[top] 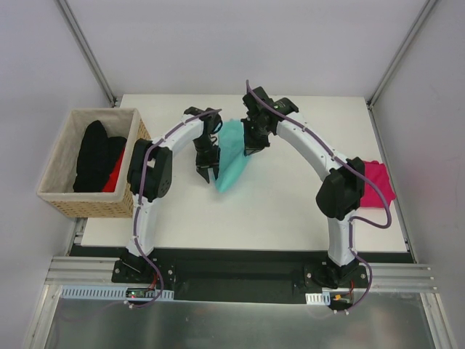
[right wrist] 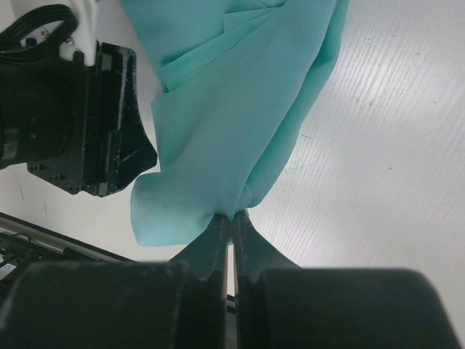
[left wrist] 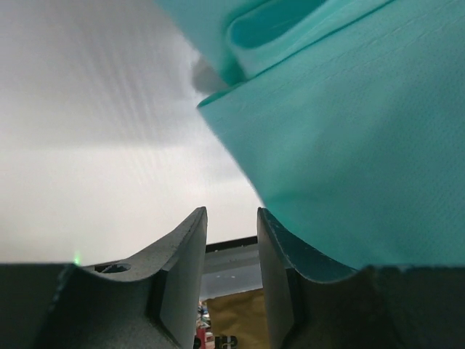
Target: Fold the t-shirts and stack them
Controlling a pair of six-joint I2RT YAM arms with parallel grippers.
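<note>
The teal t-shirt hangs in a raised, bunched strip between my two arms at mid-table, its far part near the table's back. My right gripper is shut on an edge of the teal fabric, which gathers at its fingertips. Beside the shirt's left side is my left gripper, its fingers parted. In the left wrist view the teal cloth passes behind the right-hand finger, and the gap itself shows no cloth. A folded red t-shirt lies at the table's right edge.
A wicker basket with a white lining stands at the left, holding black cloth and red cloth. The front of the white table is bare.
</note>
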